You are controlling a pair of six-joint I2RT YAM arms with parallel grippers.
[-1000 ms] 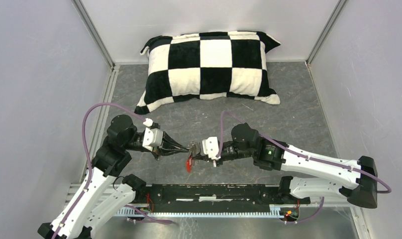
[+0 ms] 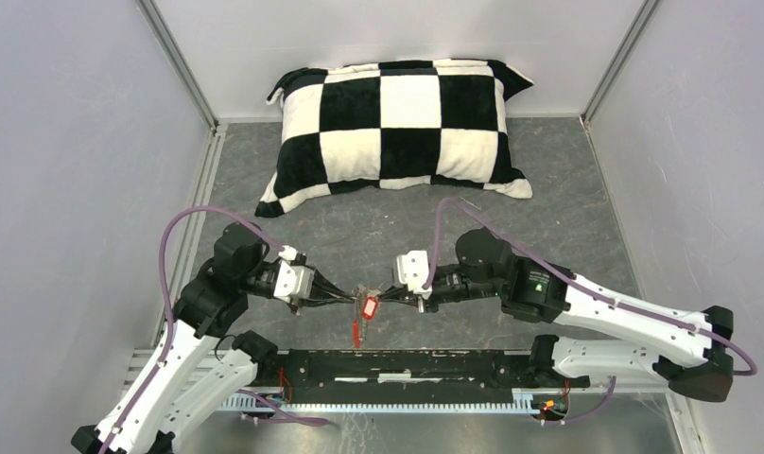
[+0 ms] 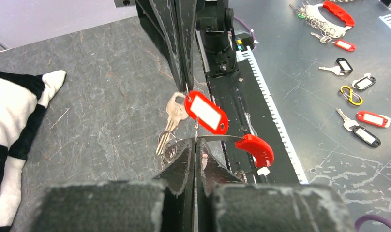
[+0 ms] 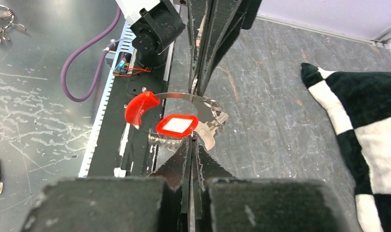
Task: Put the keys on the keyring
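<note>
The metal keyring with red grip is suspended between my arms, with my left gripper shut on its thin metal part. My right gripper is shut on a small metal ring at the corner of a red key tag. A silver key hangs beside that tag, close to the keyring. Whether the key is threaded on it I cannot tell.
A checkered cushion lies at the back. Walls enclose both sides. Outside the black front rail, more tagged keys and another keyring lie on a metal surface. The grey floor behind my grippers is clear.
Both arms have shifted slightly, my right one moving rightward and my left a little down in the top view. The red tag between them has changed position.
</note>
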